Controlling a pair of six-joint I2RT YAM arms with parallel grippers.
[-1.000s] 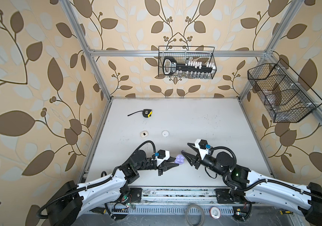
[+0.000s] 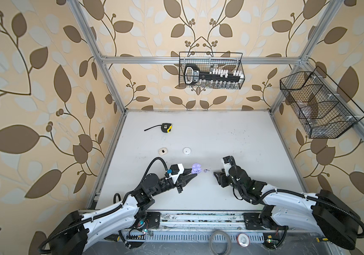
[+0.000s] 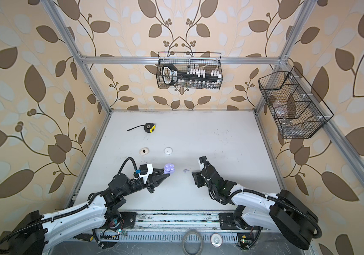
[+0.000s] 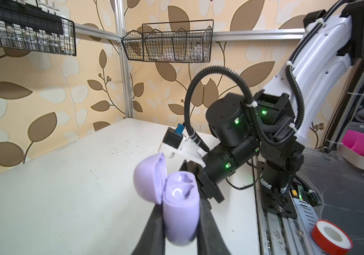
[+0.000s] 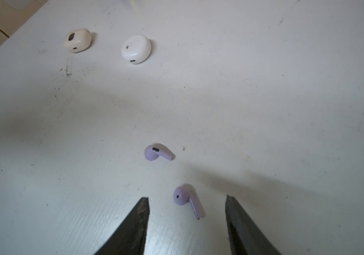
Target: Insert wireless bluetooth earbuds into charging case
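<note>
A lilac charging case (image 4: 181, 212), its lid swung up, is held above the table between the fingers of my left gripper. The hollows that show inside it look empty. Two lilac earbuds lie on the table in the right wrist view: the farther earbud (image 5: 158, 152) on its side, and the nearer earbud (image 5: 188, 200) with its stem pointing toward me. My right gripper stands open over the table, the nearer earbud appearing between its fingertips but below them. In the top left view the right gripper hides part of the table by the earbuds.
Farther back lie a white round case (image 5: 136, 49) and a cream case (image 5: 78, 40). A tape measure (image 2: 166, 127) rests at the back left. Wire baskets (image 2: 211, 70) hang on the back and right walls. The table's right half is mostly bare.
The right gripper has drawn back from the case and now points down at the table near the earbuds. The left gripper has shifted slightly left and up with the case.
</note>
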